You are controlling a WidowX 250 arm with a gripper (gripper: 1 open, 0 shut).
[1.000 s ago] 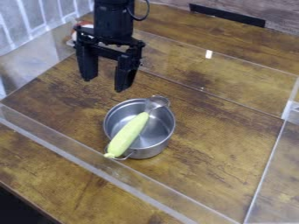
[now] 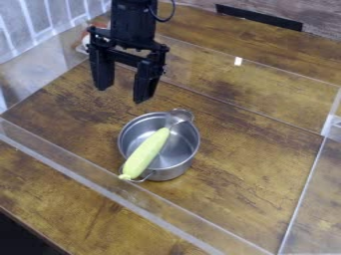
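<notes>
My black gripper (image 2: pixel 124 83) hangs over the wooden floor at the upper left of the camera view, its two fingers spread apart with nothing seen between them. Below it and to the right sits a steel pot (image 2: pixel 178 158) with two wire handles. A pale yellow-green corn cob or similar long vegetable (image 2: pixel 146 154) lies slanted in the pot, its lower end resting at the near rim.
A small red and white object (image 2: pixel 87 35) stands behind the gripper at the upper left, partly hidden by it. Clear low walls (image 2: pixel 54 161) border the wooden area. The right side and middle back are clear.
My gripper has shifted very slightly over the last second, staying in the upper left. The pot and the vegetable have not moved.
</notes>
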